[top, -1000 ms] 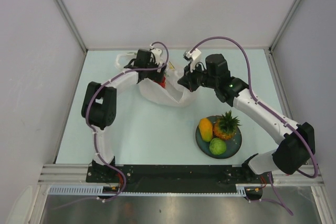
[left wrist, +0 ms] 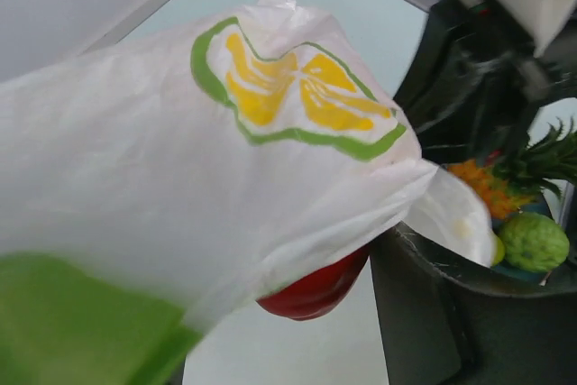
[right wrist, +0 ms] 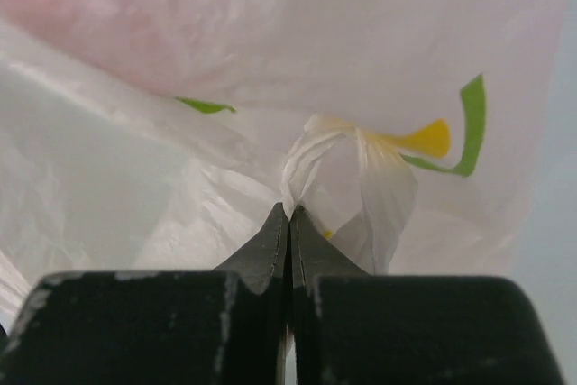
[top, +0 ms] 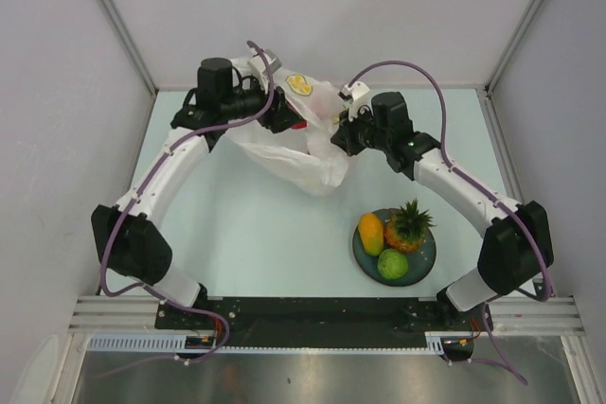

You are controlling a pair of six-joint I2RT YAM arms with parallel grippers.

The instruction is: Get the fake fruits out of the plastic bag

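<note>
The white plastic bag [top: 312, 166], printed in yellow and green, hangs stretched between my two grippers above the table. In the right wrist view my right gripper is shut on a pinched fold of the bag. My left gripper [top: 289, 120] is at the bag's left side; the bag [left wrist: 225, 160] drapes across its view and covers most of its fingers. A shiny red fruit [left wrist: 320, 286] shows below the bag's edge, against one dark finger [left wrist: 419, 313]. Whether the other finger touches it is hidden.
On a dark plate [top: 417, 270] at the front right lie a yellow-orange fruit [top: 371, 233], a pineapple [top: 408, 231] and a green fruit [top: 392, 264]. The left and front middle of the table [top: 256, 243] are clear.
My left arm has risen a lot, looming larger, and the bag's left side has lifted with it. The right gripper has shifted slightly to the right. The plate is unchanged.
</note>
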